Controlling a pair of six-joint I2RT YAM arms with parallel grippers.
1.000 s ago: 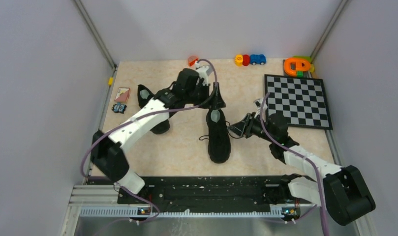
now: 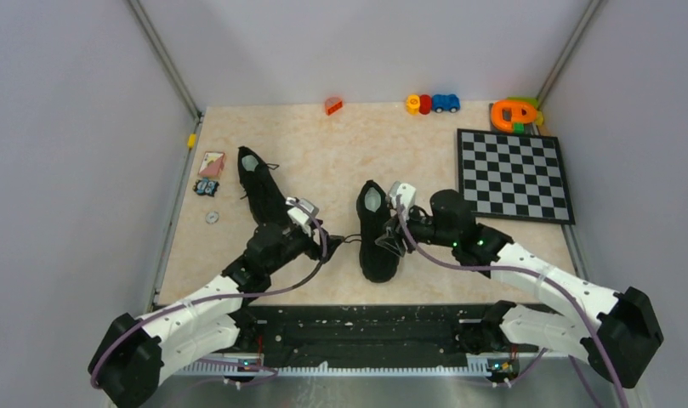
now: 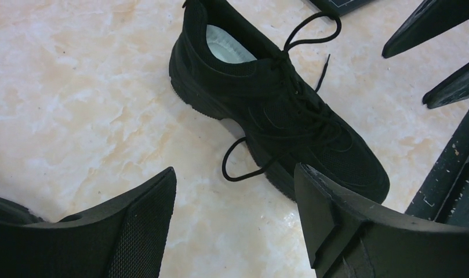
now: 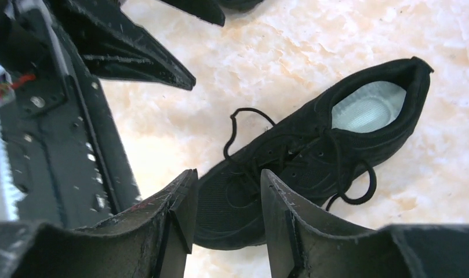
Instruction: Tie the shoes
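A black shoe (image 2: 374,255) lies upright in the middle, laces loose, one loop spread to each side in the left wrist view (image 3: 336,150). My left gripper (image 2: 327,242) is open just left of it, fingers (image 3: 139,220) empty. My right gripper (image 2: 389,238) hovers over the shoe from the right, open and empty; the right wrist view shows the shoe (image 4: 301,174) beyond its fingers (image 4: 180,214). A second black shoe (image 2: 255,178) lies to the left, partly hidden by the left arm.
A checkerboard (image 2: 510,170) lies at the right; toys (image 2: 445,103) stand along the back. Small items (image 2: 211,165) lie at the left edge. The table's (image 2: 417,144) middle back is otherwise clear. A dark rail runs along the front.
My left gripper has swung from above the middle shoe's heel down and toward the front, to the shoe's left. My right gripper has moved leftward over the shoe.
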